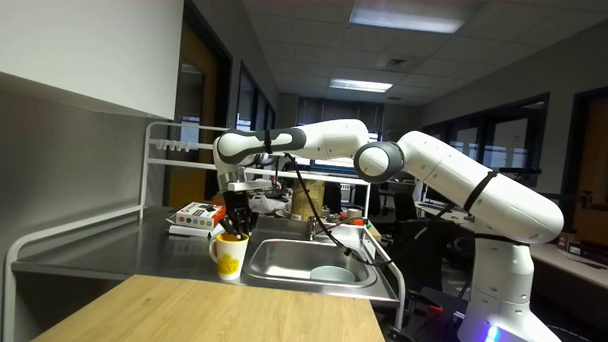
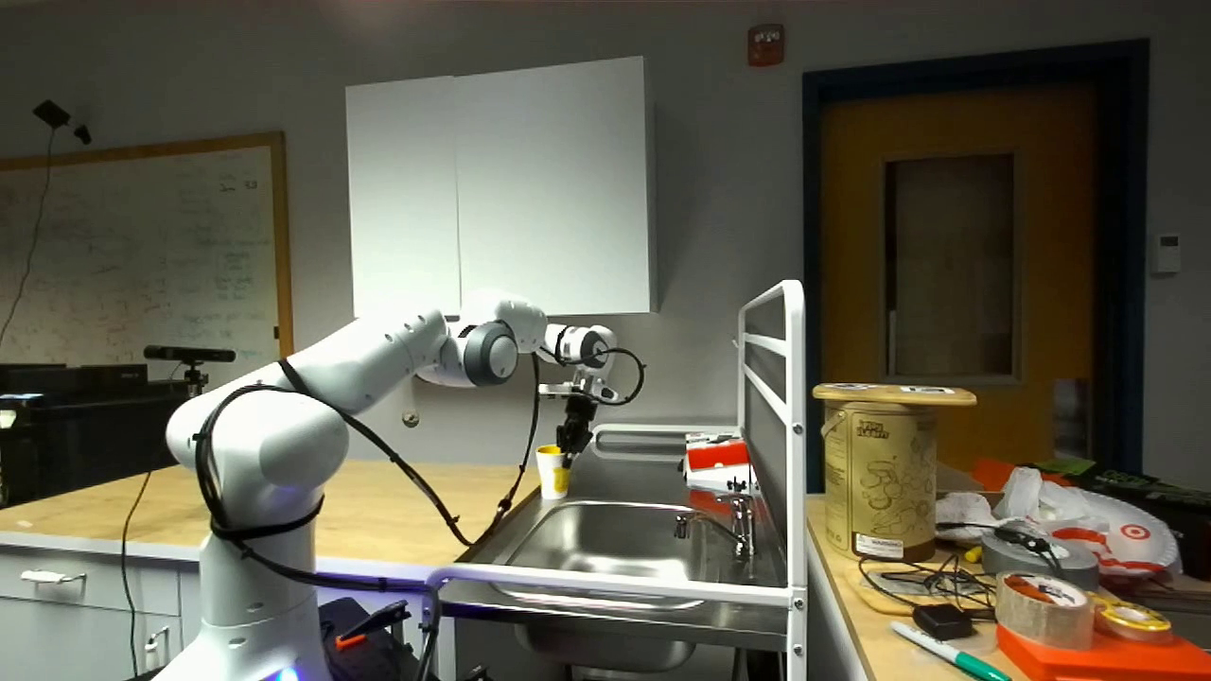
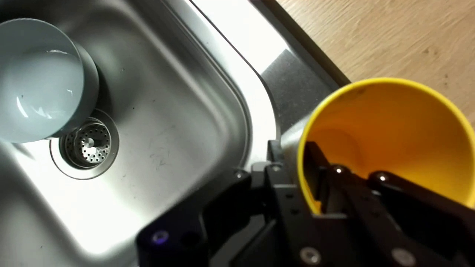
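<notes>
A white mug (image 1: pixel 230 251) with a yellow inside and a yellow print stands on the steel counter, left of the sink, its handle to the left in exterior view 1. My gripper points down at its rim. In the wrist view one finger is inside the mug (image 3: pixel 387 129) and the other lies outside, with the near wall between them. Both fingers look close to that wall; whether they press on it is not clear. The mug (image 2: pixel 552 475) looks upright in exterior view 2.
A pale grey-blue bowl (image 3: pixel 40 84) sits in the sink (image 3: pixel 164 102) by the drain. Behind the mug lies a red and white box (image 1: pixel 200 215). The faucet (image 1: pixel 311 228) rises at the sink's back. The wooden tabletop (image 1: pixel 222 310) is otherwise bare.
</notes>
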